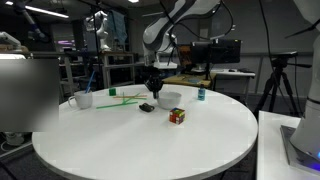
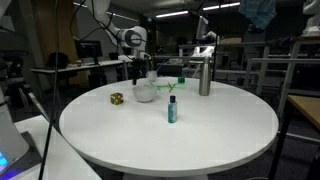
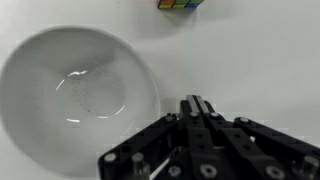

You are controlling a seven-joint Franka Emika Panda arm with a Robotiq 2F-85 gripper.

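In the wrist view my gripper is shut, with nothing visible between its fingers. Its tips are just right of a white bowl (image 3: 75, 100), which looks empty inside. A multicoloured cube (image 3: 180, 3) is cut off by the top edge of that view. From exterior view 1, the gripper (image 1: 154, 93) is by the left side of the bowl (image 1: 170, 101), while the cube (image 1: 177, 116) sits on the table nearer the camera. Exterior view 2 shows the bowl (image 2: 144, 93) with the cube (image 2: 117, 99) to its left.
A small dark object (image 1: 147, 107) lies near the bowl on the round white table (image 1: 110, 140). A white mug (image 1: 83, 100), green sticks (image 1: 118, 104) and a blue bottle (image 2: 172, 110) stand or lie farther away. Much of the table is clear.
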